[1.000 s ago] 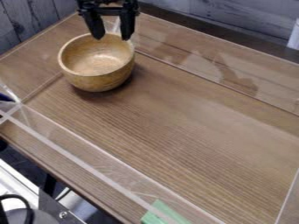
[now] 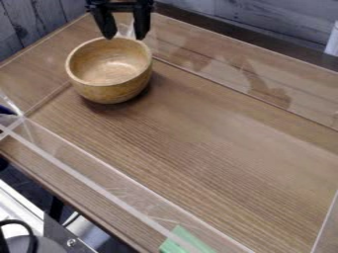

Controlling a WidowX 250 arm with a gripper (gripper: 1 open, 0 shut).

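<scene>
A light wooden bowl (image 2: 110, 82) sits on the wooden table (image 2: 211, 148) toward the upper left. Just above its back rim, my dark gripper (image 2: 123, 28) reaches down from the top edge of the camera view. A small pale, whitish patch shows between or behind its fingers; what it is, and whether the fingers are open or shut, I cannot tell. The bowl looks empty inside.
The middle and right of the table are bare wood. A green piece (image 2: 183, 240) lies at the front edge. Clear strips run along the front left, and a dark cable shows at the lower left corner.
My gripper has risen a little toward the top edge of the view. The bowl looks unmoved.
</scene>
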